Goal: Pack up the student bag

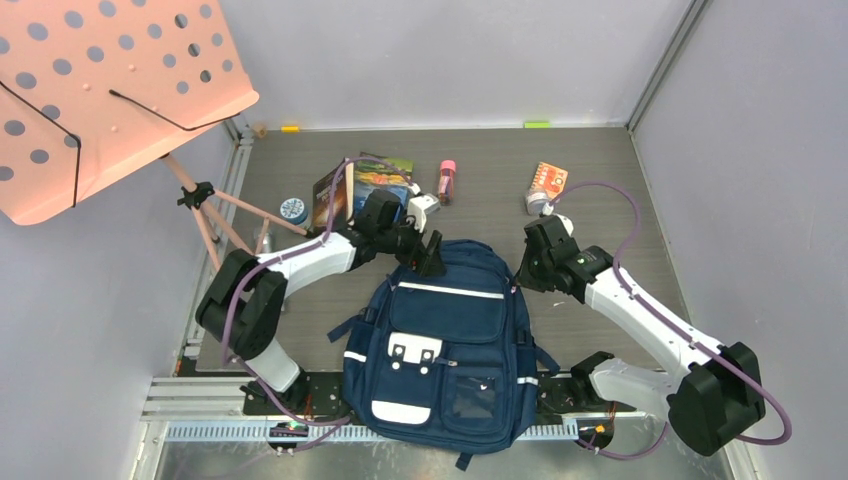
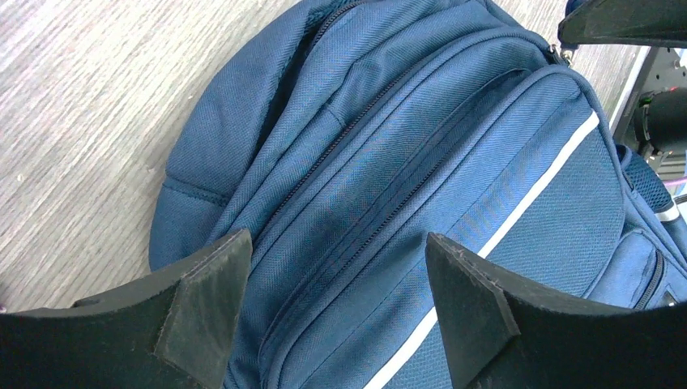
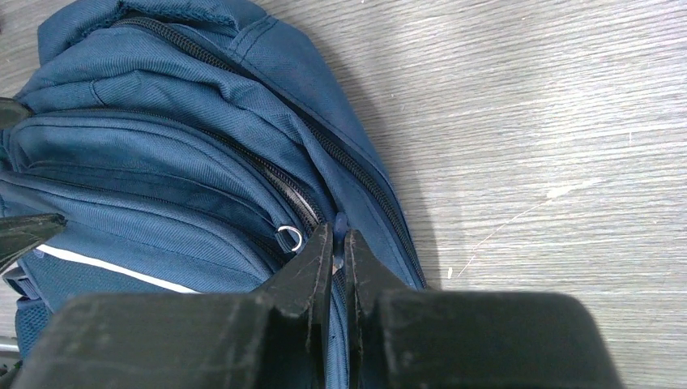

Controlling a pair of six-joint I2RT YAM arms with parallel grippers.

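The navy backpack (image 1: 445, 320) lies flat at the front centre, its zippered top edge towards the back. My left gripper (image 1: 428, 262) is open over the bag's upper-left top; in the left wrist view its fingers (image 2: 186, 316) straddle the zippers with no fabric clearly held. My right gripper is shut on a small zipper pull at the bag's upper right, beside a metal ring (image 3: 290, 237).
Behind the bag lie books (image 1: 385, 175), a pink-capped bottle (image 1: 446, 184), a blue-lidded jar (image 1: 293, 210), and an orange notebook (image 1: 548, 176) with a container (image 1: 537, 203). A pink stand (image 1: 120, 70) occupies the back left. Table at right is clear.
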